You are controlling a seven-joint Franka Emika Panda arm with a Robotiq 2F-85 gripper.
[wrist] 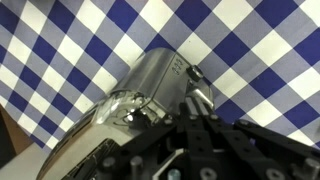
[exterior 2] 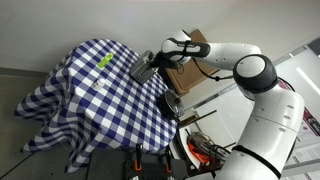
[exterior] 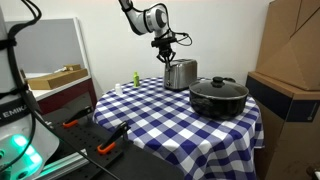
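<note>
A shiny silver toaster [exterior: 181,75] stands toward the back of the checkered table. In the wrist view its metal body [wrist: 147,84] fills the left middle, with a small dark lever knob [wrist: 195,73] on its end. My gripper [exterior: 166,64] is low at the toaster's left end, near its upper edge. From the wrist, the dark fingers are close together beside the lever end, and nothing shows between them. Whether they touch the toaster or the lever cannot be made out.
A black lidded pot [exterior: 218,98] sits right of the toaster. A green bottle [exterior: 136,79] and a small white object [exterior: 118,89] stand on the left. Checkered cloth [exterior: 160,118] lies bare across the front and middle.
</note>
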